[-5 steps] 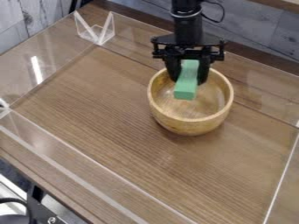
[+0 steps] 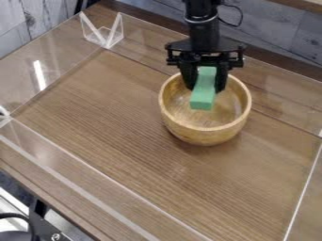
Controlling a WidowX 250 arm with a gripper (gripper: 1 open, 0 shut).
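My gripper (image 2: 204,66) hangs over a round wooden bowl (image 2: 201,125) in the upper middle, shut on a mint-green block (image 2: 202,91). The block is held upright inside the outline of the bowl; whether it touches the bowl's bottom I cannot tell. The black gripper body hides part of the bowl's back rim.
The wooden table (image 2: 101,160) is mostly clear, with free room left, right and in front. A wall (image 2: 283,38) runs along the back right. Clear plastic brackets stand at the upper left and left edge. Dark cables lie off the table at the lower left.
The gripper and green block have shifted very slightly, with little else different. The bowl stays in place.
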